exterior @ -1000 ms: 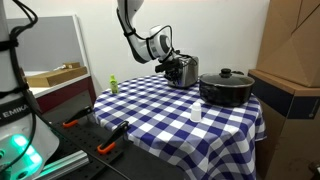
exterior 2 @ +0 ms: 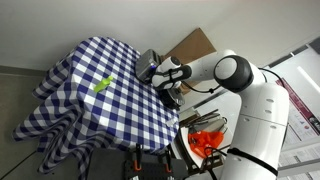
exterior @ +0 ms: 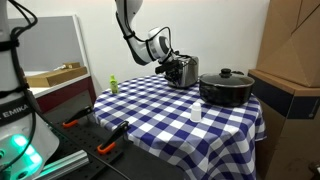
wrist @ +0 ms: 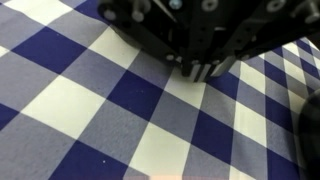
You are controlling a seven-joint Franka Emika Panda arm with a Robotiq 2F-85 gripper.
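My gripper (exterior: 173, 72) is at the far side of the table, low over the checked cloth and just in front of a silver toaster (exterior: 186, 72). In the wrist view the fingertips (wrist: 206, 72) are together, with nothing showing between them. Blue and white cloth (wrist: 160, 150) fills most of that view. To the right of the toaster stands a dark lidded pot (exterior: 226, 88). A small white container (exterior: 196, 113) is nearer the front edge, and a yellow-green bottle (exterior: 113, 85) stands at the left.
Open cloth (exterior: 150, 108) lies across the middle of the table. At the right edge of the wrist view is a dark rounded object (wrist: 311, 135), cut off by the frame. Cardboard boxes (exterior: 288, 90) stand beyond the table's right side.
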